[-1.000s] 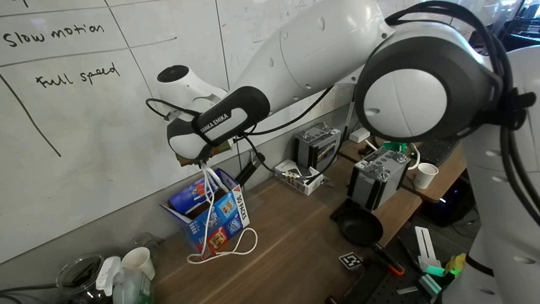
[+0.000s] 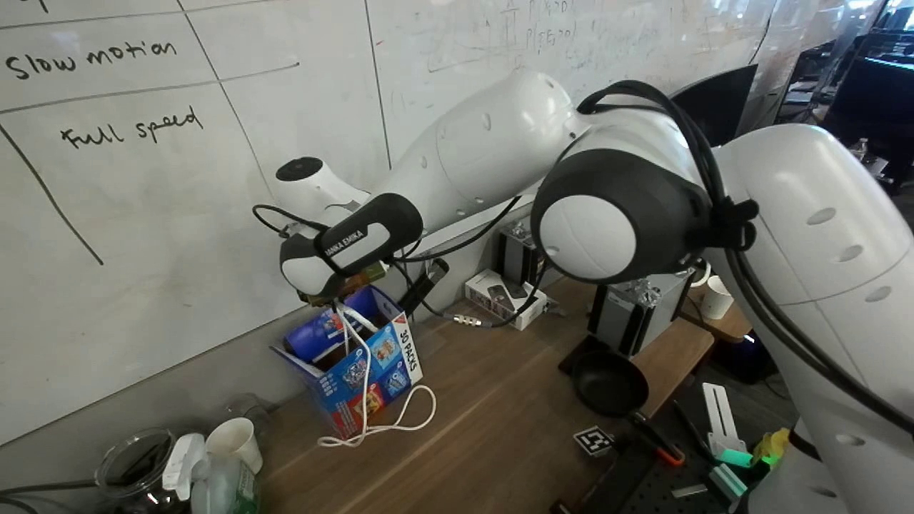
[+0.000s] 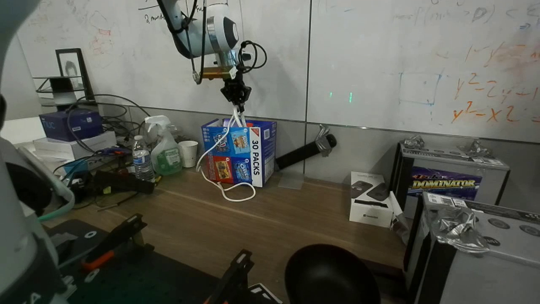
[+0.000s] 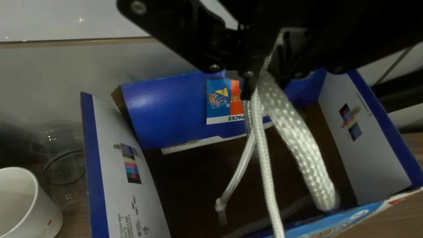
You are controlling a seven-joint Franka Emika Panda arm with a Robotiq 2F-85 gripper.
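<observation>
Above the open snack box point(image 3: 228, 154), my gripper point(image 3: 239, 105) is shut on a white rope point(image 3: 234, 119). In the wrist view, several strands of the rope point(image 4: 259, 131) drop from between the fingers, some into the dark inside of the box point(image 4: 131, 174). One length hangs over the front of the box in exterior view 1 and curls in a loop of rope point(image 2: 420, 420) on the table. The fingertips are partly dark and hidden by the rope in the wrist view. In exterior view 1 the arm's hand hides the gripper.
A white cup point(image 2: 235, 442), a spray bottle point(image 3: 164, 147) and a water bottle point(image 3: 141, 158) stand left of the box. A black pan point(image 2: 608, 381) and a white phone box point(image 3: 372, 200) lie to the right. The middle of the wooden table point(image 2: 480, 385) is clear.
The arm has come down and extended toward the whiteboard side, bringing my gripper lower over the box. The hanging rope has shifted slightly; the box has not moved.
</observation>
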